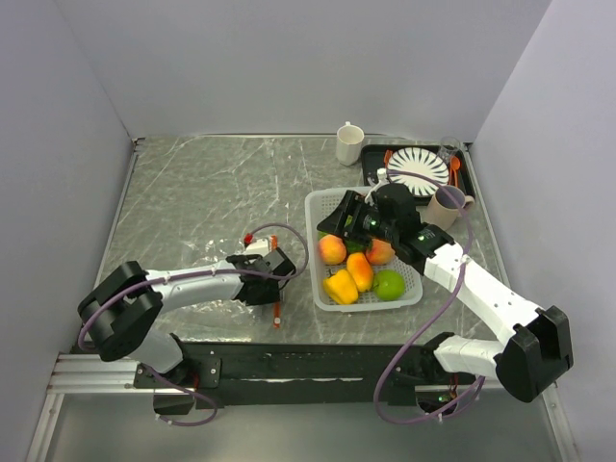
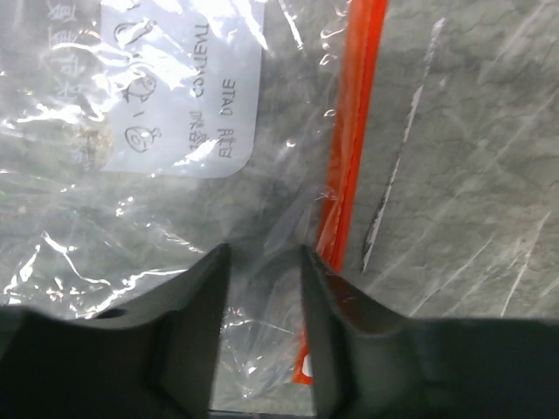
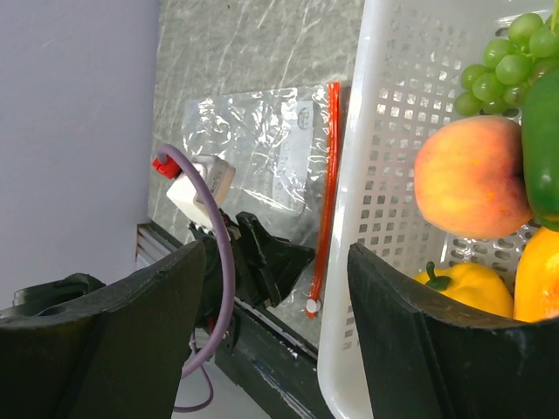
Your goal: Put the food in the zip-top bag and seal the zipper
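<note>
The clear zip bag (image 2: 148,218) lies flat on the counter, its orange zipper (image 2: 349,131) along its right side. My left gripper is low over the bag beside that zipper, fingers apart with nothing clearly between them. My right gripper is above the left part of the white basket (image 1: 320,289), open and empty. The basket holds a peach (image 3: 472,175), green grapes (image 3: 511,70), a yellow pepper (image 1: 342,287), a mango (image 1: 360,271), a green fruit (image 1: 389,285) and a green pepper (image 3: 541,148).
A white mug (image 1: 348,144) stands at the back, beside a black tray with a striped plate (image 1: 417,166). A beige mug (image 1: 445,210) is right of the basket. The back-left counter is clear.
</note>
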